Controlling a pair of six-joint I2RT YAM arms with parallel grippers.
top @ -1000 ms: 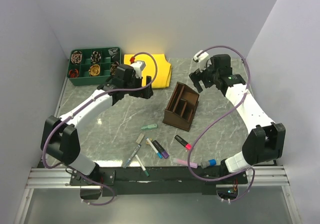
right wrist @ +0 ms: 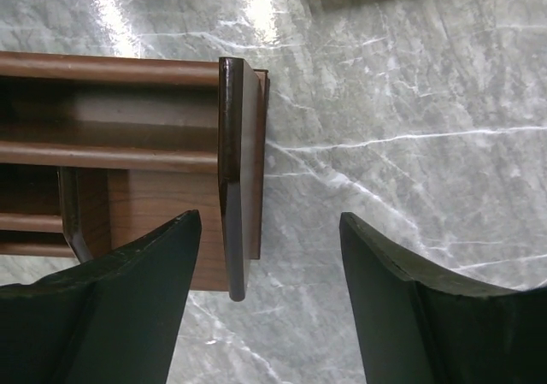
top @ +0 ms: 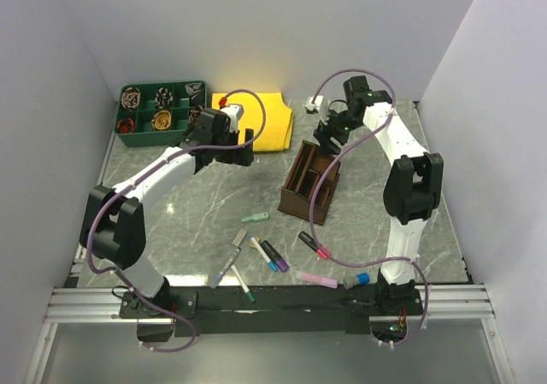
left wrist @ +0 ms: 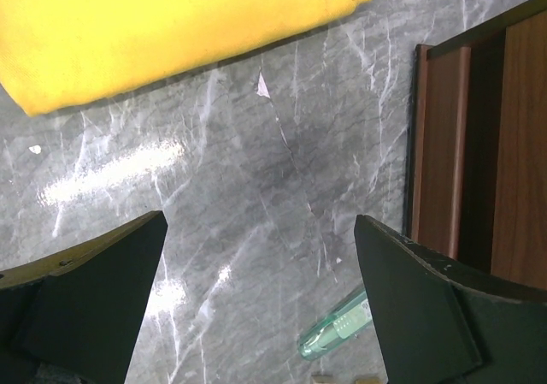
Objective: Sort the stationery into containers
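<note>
A brown wooden organizer [top: 302, 204] with several compartments stands mid-table. My right gripper [top: 327, 139] is at its far end, part open; in the right wrist view its fingers [right wrist: 158, 273] are on either side of the end wall [right wrist: 232, 170], with gaps showing. My left gripper [top: 246, 149] hangs open and empty over bare table, left of the organizer. Loose stationery lies at the front: a green tube [top: 255, 217], an eraser [top: 239, 238], a cutter [top: 226, 266], a white pen [top: 244, 284], a dark purple marker [top: 274, 256], a pink-capped marker [top: 314, 245] and a pink highlighter [top: 316, 279].
A green divided tray [top: 141, 138] holding coiled items sits at the back left. Beside it lies a folded yellow cloth [top: 275, 126]. A blue-capped item [top: 356, 280] is near the front edge by the right arm. Table right of the organizer is clear.
My right gripper has moved left from the open table onto the organizer's far end, its fingers now narrower around that spot. The left gripper has shifted slightly left; the organizer and stationery look unmoved.
</note>
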